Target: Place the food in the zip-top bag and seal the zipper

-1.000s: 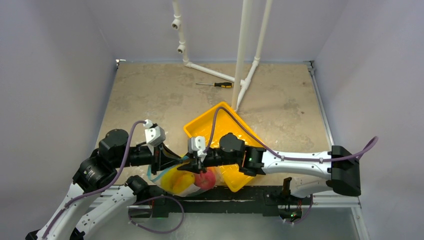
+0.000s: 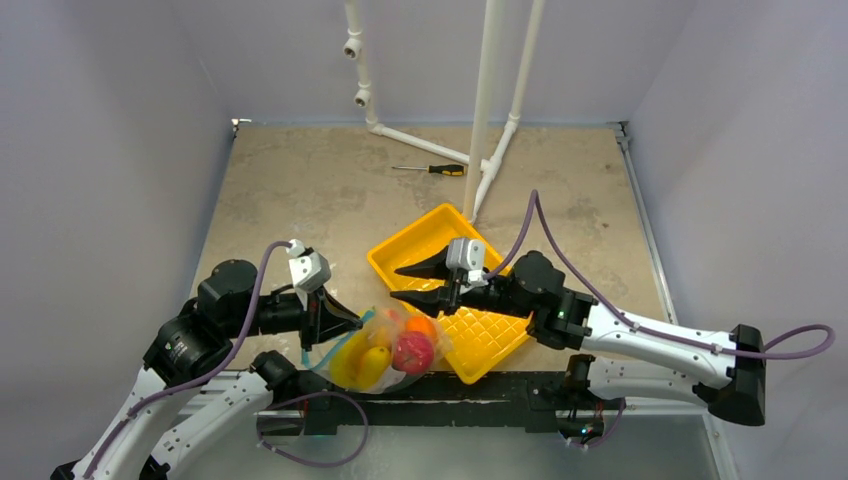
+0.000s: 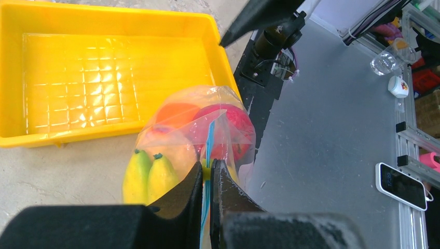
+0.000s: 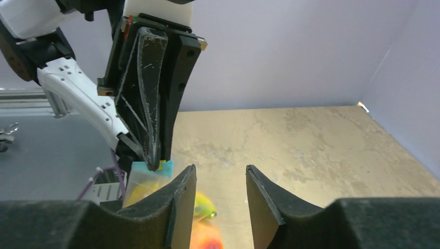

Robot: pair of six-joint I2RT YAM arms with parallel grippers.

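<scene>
A clear zip top bag [image 2: 405,378] with a blue zipper strip [image 3: 209,140] hangs by its top edge from my left gripper [image 2: 358,322], which is shut on the zipper strip. Inside the bag are an orange [image 2: 421,327], a red fruit [image 2: 413,352] and yellow fruit [image 2: 374,366]; in the left wrist view, yellow pieces with green tips [image 3: 162,175] show too. My right gripper [image 2: 392,283] is up and to the right of the bag, above the tray. Its fingers [image 4: 181,207] are spread, with nothing between them. Whether the zipper is closed along its length cannot be told.
Behind and right of the bag lies an empty yellow tray [image 2: 408,238], partly under my right arm. A screwdriver [image 2: 446,169] and white pipes [image 2: 425,145] are at the back. The table's left and right sides are bare.
My right gripper has drawn away from the bag and the left gripper toward the right, and its fingers have spread since. The left gripper has stayed in place with the bag.
</scene>
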